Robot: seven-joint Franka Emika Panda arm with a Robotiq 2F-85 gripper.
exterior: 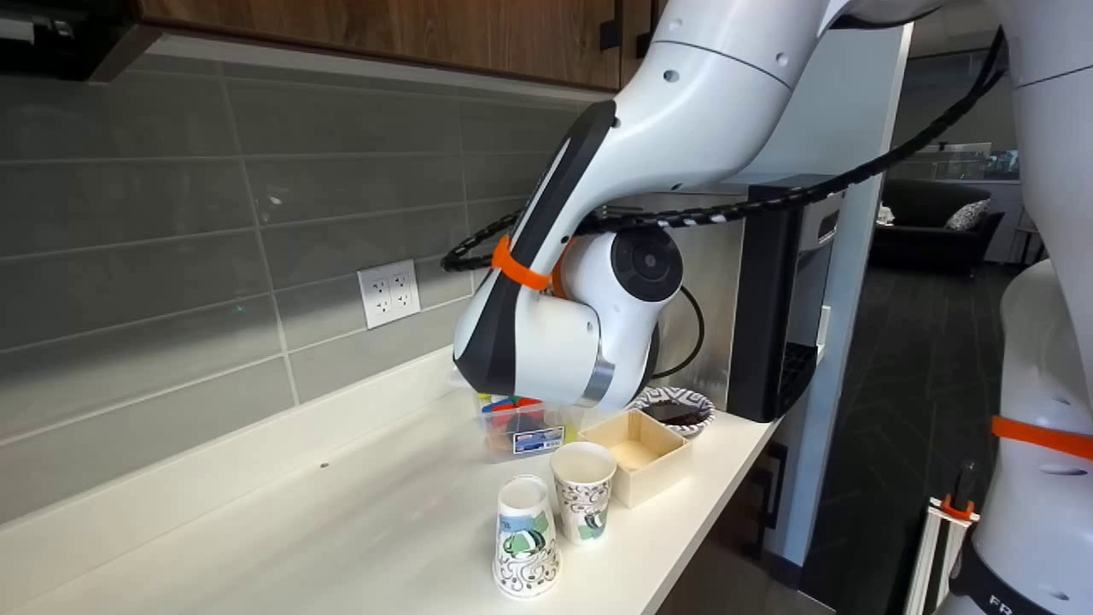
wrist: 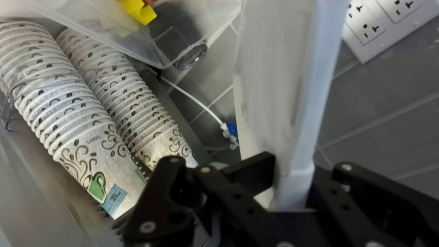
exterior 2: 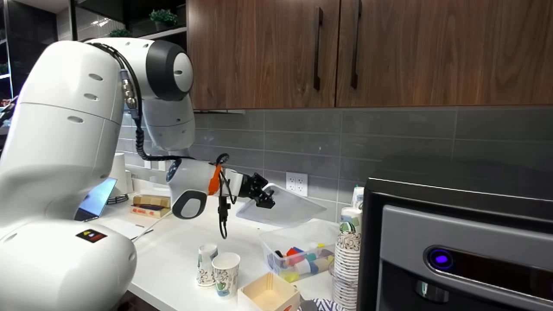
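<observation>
My gripper [exterior 2: 265,196] is shut on the rim of a translucent plastic lid [exterior 2: 285,208], which hangs tilted in the air close to the backsplash. In the wrist view the lid [wrist: 284,86] rises edge-on from between the black fingers. Below and beside it stands the clear plastic bin [exterior 2: 273,258], uncovered, with colourful blocks [exterior 2: 293,252] inside. In exterior view 1 the arm hides my fingers and almost all of the lid, while the front of the bin [exterior: 493,442] shows under the wrist.
Two paper cups [exterior: 527,543] [exterior: 585,492] stand near the counter's front, next to a wooden box [exterior: 656,473]. Tall cup stacks [exterior 2: 347,264] and a patterned bowl [exterior: 701,403] sit by the black-fronted machine [exterior: 753,297]. The left part of the counter [exterior: 297,543] is clear.
</observation>
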